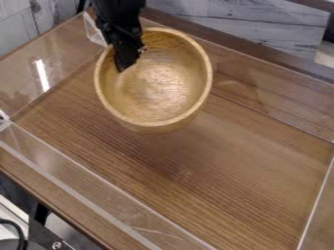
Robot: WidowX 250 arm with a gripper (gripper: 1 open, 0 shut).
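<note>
A round, shallow tan bowl [162, 88] hangs tilted above the wooden surface in the upper middle, its inside facing the camera. My dark gripper [125, 49] reaches in from the top and is shut on the bowl's upper left rim. The fingertips are small and dark against the rim.
The wooden tray floor [222, 186] is bare across the middle, front and right. Clear walls edge it at the left and lower left. A grey plank-patterned backdrop [261, 24] runs along the back. A black cable lies at the lower left, outside the tray.
</note>
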